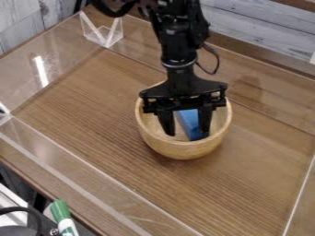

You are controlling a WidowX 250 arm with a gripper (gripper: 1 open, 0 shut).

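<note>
The black gripper (185,118) is lowered into a round tan bowl (159,140) at the centre of the camera view, its two fingers apart. A blue block (190,120) lies in the bowl between or just behind the fingers; whether they touch it I cannot tell. The arm hides part of the block and the bowl's back.
The wooden table (87,138) is largely clear around the bowl. A clear plastic stand (102,28) is at the back left. A green and white object (64,218) and a black cable lie off the table at the lower left.
</note>
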